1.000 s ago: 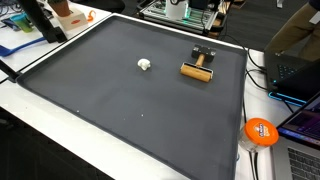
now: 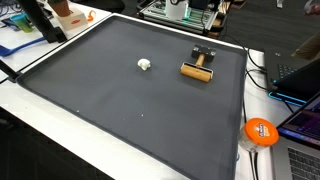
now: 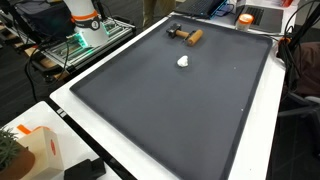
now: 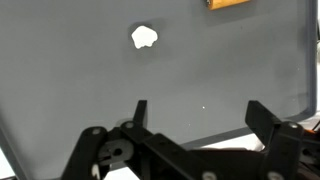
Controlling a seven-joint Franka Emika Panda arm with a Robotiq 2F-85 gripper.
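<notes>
A small white lump (image 2: 144, 64) lies on the dark grey board (image 2: 110, 95), towards its far side. It shows again in exterior view 2 as a white lump (image 3: 183, 61) and near the top of the wrist view as a white patch (image 4: 144, 37). Farther right sits a black tool with an orange-brown cylinder (image 2: 197, 72); in the wrist view only part of that cylinder (image 4: 228, 3) shows at the top edge. My gripper stands open above the board, its fingers wide apart and nothing between them. Neither exterior view shows the gripper.
An orange-lidded jar (image 2: 260, 133) stands on the white table beside the board, near a laptop (image 2: 300, 160). In exterior view 2, a potted plant (image 3: 12, 150) is at the lower left. Most of the board is bare.
</notes>
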